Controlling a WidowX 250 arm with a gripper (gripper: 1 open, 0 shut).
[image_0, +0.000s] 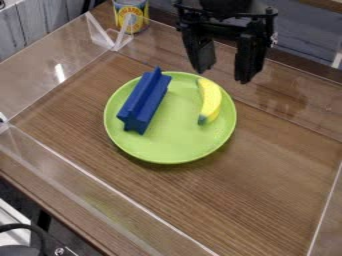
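Observation:
A green plate (174, 143) holds a blue block (142, 101) on its left and a yellow banana (210, 97) on its right. My black gripper (225, 62) is high in the frame, raised above the plate and banana, its two fingers spread apart and open. Nothing shows between them.
A can (131, 16) with a yellow label stands at the back left. Clear walls or edges run along the left side. A dark cable curves at the bottom left. The wooden surface is clear to the right and in front of the plate.

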